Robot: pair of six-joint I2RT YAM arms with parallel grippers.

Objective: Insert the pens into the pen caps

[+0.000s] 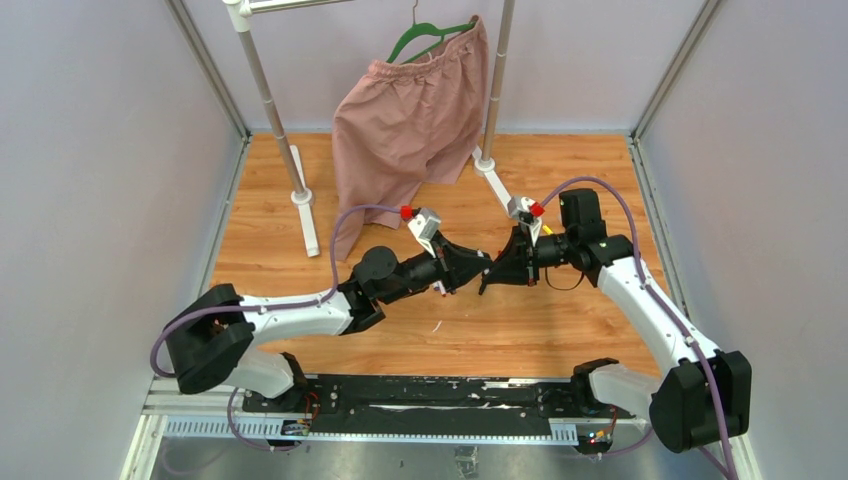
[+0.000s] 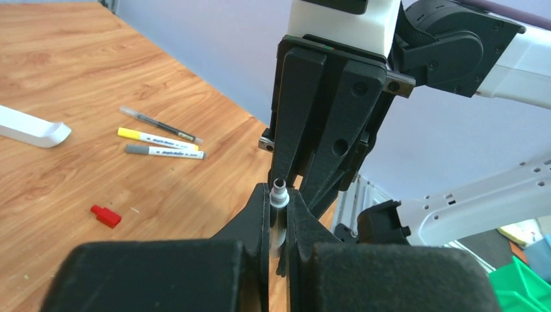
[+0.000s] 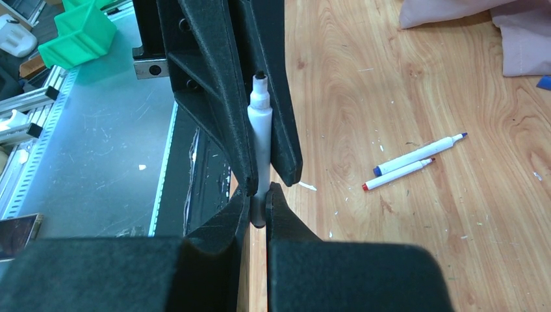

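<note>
Both grippers meet at the middle of the table in the top view. My left gripper [image 1: 480,258] is shut on a white marker [image 2: 278,218], held upright with its tip end up. My right gripper [image 1: 492,268] is beside it; in the right wrist view its fingers close around the lower end of that upright white body [image 3: 260,130]. Whether it holds the pen or a cap beneath is hidden. Loose markers lie on the table: grey [image 2: 166,151], yellow [image 2: 158,139], a black pen [image 2: 161,123], blue-ended [image 3: 419,154] and red-ended [image 3: 396,175]. A red cap [image 2: 106,216] lies apart.
Pink shorts [image 1: 410,130] hang from a rack at the back, its white feet [image 1: 305,225] on the table. The front middle of the wooden table [image 1: 470,345] is mostly clear apart from small scraps.
</note>
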